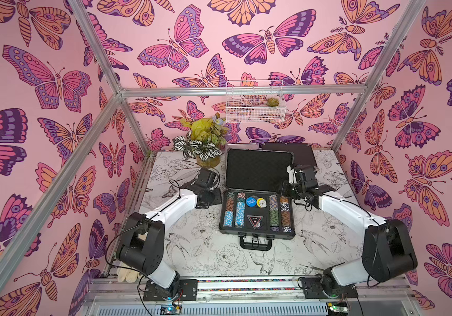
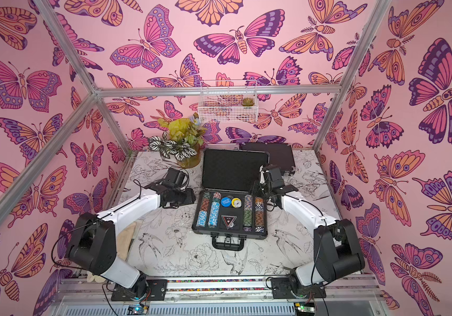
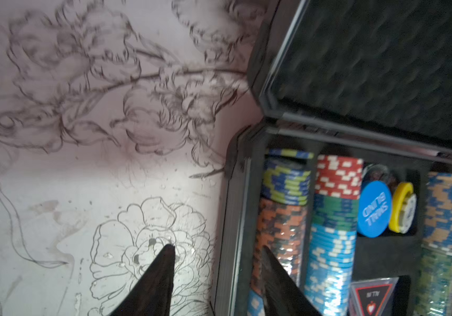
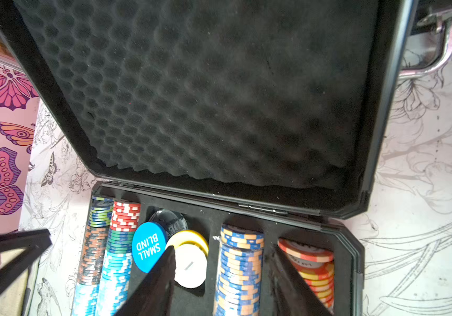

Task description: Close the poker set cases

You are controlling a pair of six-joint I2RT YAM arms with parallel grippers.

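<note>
An open poker case (image 1: 214, 230) stands mid-table, its foam-lined lid (image 1: 259, 168) tipped back. In its tray, chip rows (image 3: 333, 252), a blue "small blind" button (image 4: 149, 247) and a yellow one (image 3: 402, 208) show. A second, dark case (image 1: 304, 153) lies behind it at the back right, lid down. My left gripper is open above the case's left edge, nothing held between its fingers. The right gripper hovers over the right part of the tray near the hinge, fingers (image 4: 157, 279) apart and empty.
A potted plant (image 1: 205, 139) stands to the left behind the lid. A wire basket (image 1: 255, 108) hangs on the back wall. The case's handle (image 1: 256, 242) points forward; the table in front is mostly clear. A glove (image 2: 126, 239) lies at front left.
</note>
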